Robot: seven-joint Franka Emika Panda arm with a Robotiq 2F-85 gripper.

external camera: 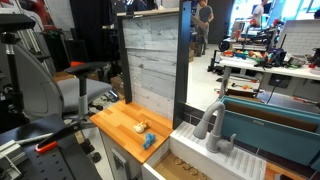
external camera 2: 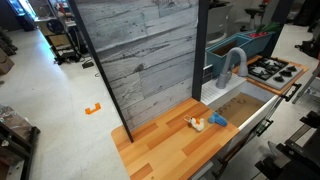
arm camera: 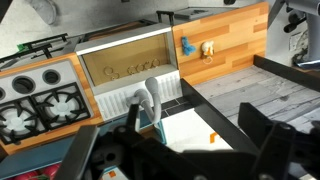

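On the wooden countertop lie a small blue object [external camera: 149, 140] and a pale yellowish object [external camera: 139, 127], close together but apart. The wrist view looks down on both, the blue object [arm camera: 187, 46] to the left of the pale object [arm camera: 208, 48]. My gripper is spread open at the bottom of the wrist view, its two dark fingers wide apart, with nothing held between them. It is high above the counter, well clear of both objects. Neither exterior view clearly shows the gripper's fingertips.
Beside the wooden counter [external camera 2: 165, 150] is a sink [external camera 2: 240, 105] with several small rings inside and a tall grey faucet [external camera: 207, 120]. Farther along stands a stove [arm camera: 45, 100]. A blue-green bin [external camera: 270, 130] sits behind the sink. A grey plank wall [external camera 2: 150, 65] backs the counter.
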